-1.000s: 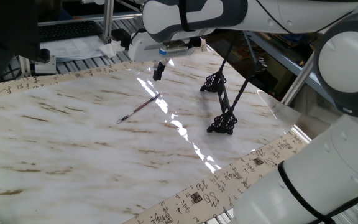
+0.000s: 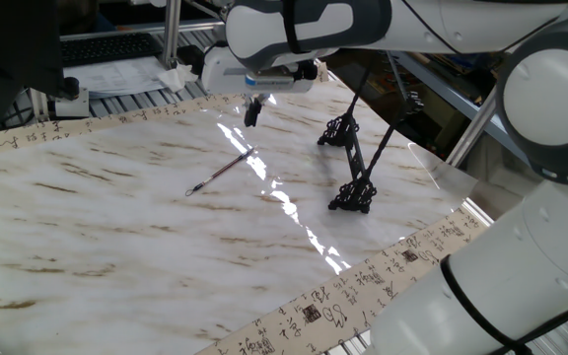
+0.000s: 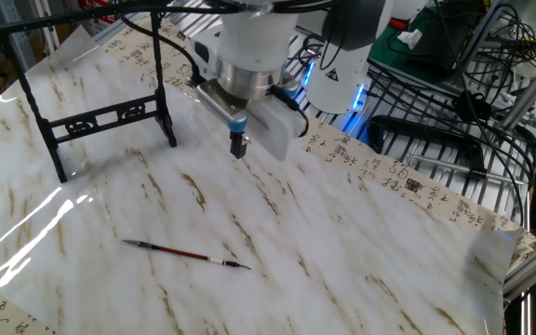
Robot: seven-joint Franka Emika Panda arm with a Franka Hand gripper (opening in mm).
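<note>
A thin brush with a dark reddish-brown handle (image 3: 184, 254) lies flat on the pale marbled sheet (image 3: 342, 270); exterior view 1 also shows the brush (image 2: 220, 174), near a bright strip of glare. My gripper (image 2: 252, 111) hangs above the table, behind the brush in that view and clear of it. From the other side, the gripper's dark fingertips (image 3: 238, 145) point down over bare sheet. They look like one small dark block, and whether a gap stands between them cannot be made out. Nothing is seen hanging from them.
A black ornate rack (image 2: 353, 163) stands upright to one side of the brush, its upper bar (image 3: 73, 16) rising near the arm. A keyboard (image 2: 106, 49) and papers lie beyond the table edge. Around the brush the sheet is bare.
Between about a second ago and now, the hand seems to have shifted only very slightly. Brush and rack lie where they were.
</note>
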